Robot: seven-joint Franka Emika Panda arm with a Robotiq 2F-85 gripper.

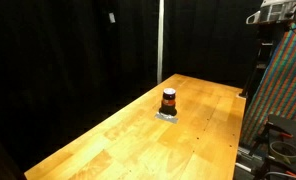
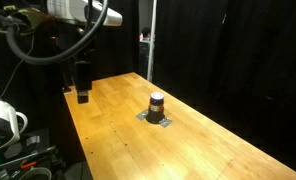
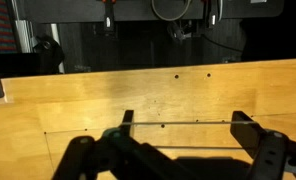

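Observation:
A dark jar (image 1: pixel 169 98) with a pale lid and an orange-brown band stands upright around the middle of the wooden table. Flat grey pieces (image 1: pixel 166 117) lie at its base. The same jar (image 2: pixel 156 105) shows in exterior view 2, well away from my gripper (image 2: pixel 83 97), which hangs at the table's left side. In the wrist view my gripper is open, its fingers (image 3: pixel 127 118) far apart over the table edge. Two thin, pale lines stretch between them over bare wood; the jar is outside this view.
The wooden table (image 2: pixel 213 137) is otherwise clear. Black curtains (image 1: pixel 68 70) stand behind it. Beyond the table's edge, in the wrist view, are a dark floor and a metal frame (image 3: pixel 85 16). Cables and equipment (image 1: pixel 285 150) sit off the table at the right in exterior view 1.

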